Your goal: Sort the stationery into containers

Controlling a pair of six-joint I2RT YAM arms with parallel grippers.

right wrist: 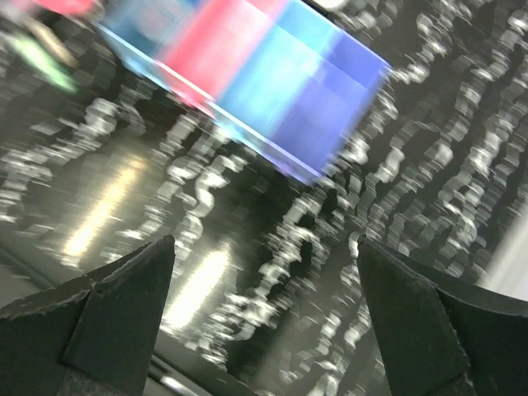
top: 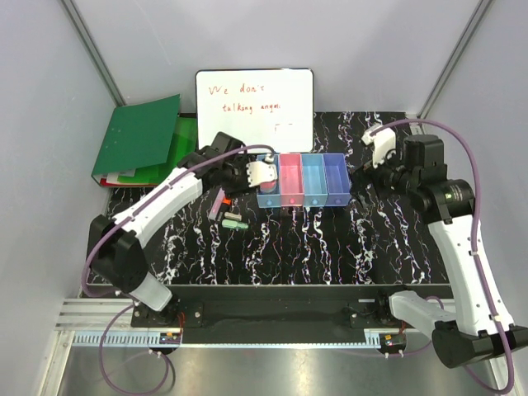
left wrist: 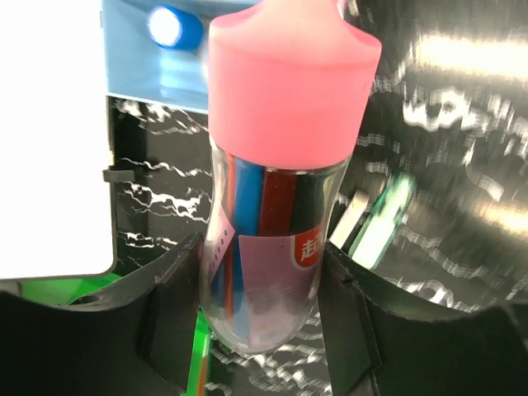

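Observation:
My left gripper is shut on a clear bottle with a pink cap (left wrist: 289, 91), coloured strips showing inside it. From above, the pink cap (top: 268, 186) shows over the leftmost light-blue compartment (top: 269, 200) of the row of bins; how far above it is hard to tell. A blue round item (left wrist: 177, 28) lies inside that compartment. On the table left of the bins are a green-and-clear item (top: 234, 224), a small beige piece (top: 233, 216) and a pink oblong item (top: 216, 205). My right gripper stands open and empty, right of the bins.
The pink bin (top: 290, 180), second light-blue bin (top: 313, 180) and dark-blue bin (top: 337, 180) look empty. A whiteboard (top: 254, 103) stands behind them, and green folders (top: 140, 136) are at back left. The table's front middle is clear.

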